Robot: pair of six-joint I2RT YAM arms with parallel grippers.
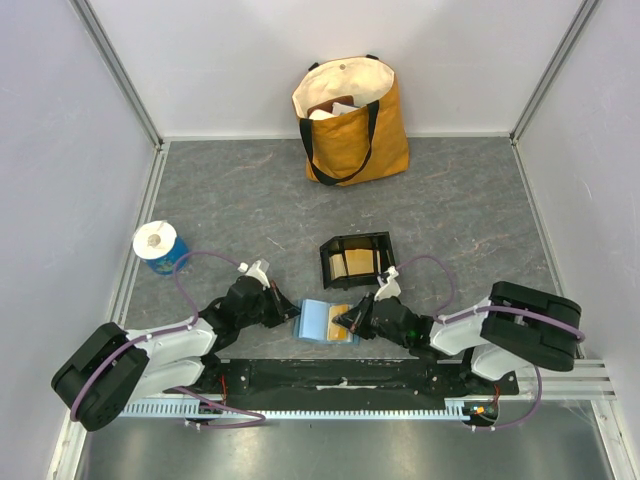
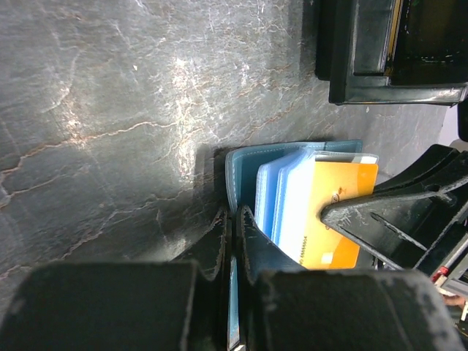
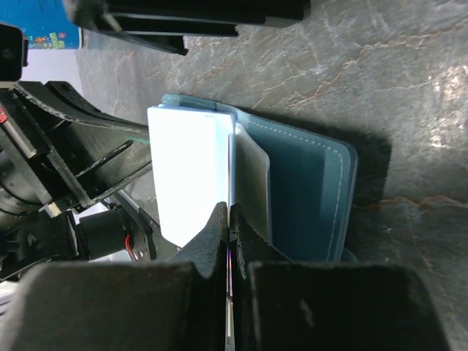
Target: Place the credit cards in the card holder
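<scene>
The teal card holder (image 1: pixel 311 322) lies open near the front of the table, with light-blue and white pages. My left gripper is shut on its edge. An orange card (image 2: pixel 340 197) stands in the clear sleeve on the holder's right side. At that card is my right gripper (image 1: pixel 345 322), its fingers (image 2: pixel 347 213) overlapping the card's face in the left wrist view. In the right wrist view, the right gripper is shut at the edge of a white page (image 3: pixel 191 172); whether something thin is between its tips cannot be seen.
Just behind the holder stands a black open box (image 1: pixel 326 262) with yellowish cards (image 1: pixel 358 263) inside. A blue-and-white canister (image 1: pixel 160 245) is at the left. A yellow tote bag (image 1: pixel 350 140) stands at the back. Grey table between them is free.
</scene>
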